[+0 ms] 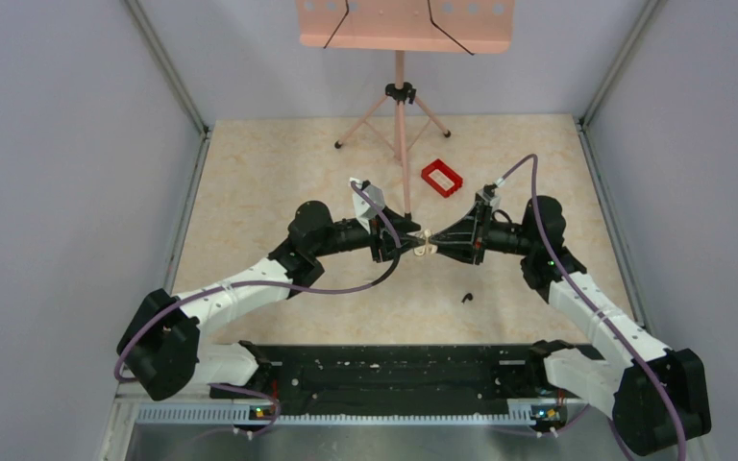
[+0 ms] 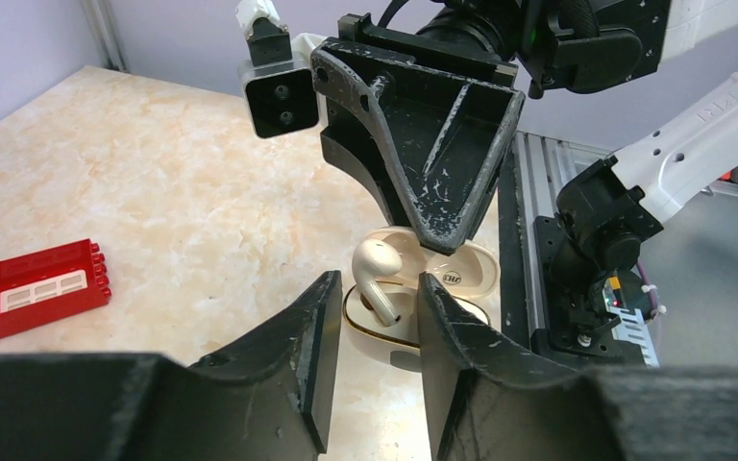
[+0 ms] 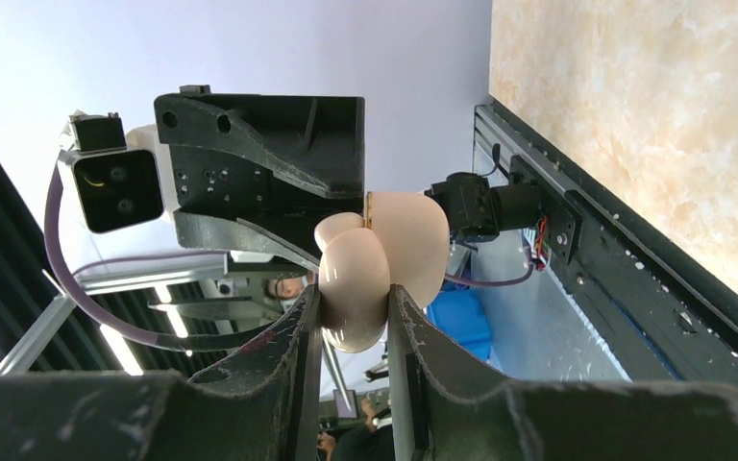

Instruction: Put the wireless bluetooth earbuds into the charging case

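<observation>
In the left wrist view the cream charging case hangs lid open, the lid behind it, held by my right gripper, which is shut on it. An earbud stands in the case with its head above the rim. My left gripper is part open just in front of the case and earbud; whether its fingers touch them is unclear. From the top, both grippers meet over the table's middle. In the right wrist view the case's cream lid fills the space between the right fingers.
A red brick tray lies behind the grippers, near the pink music stand. A small dark object lies on the table in front of the right gripper. The rest of the table is clear.
</observation>
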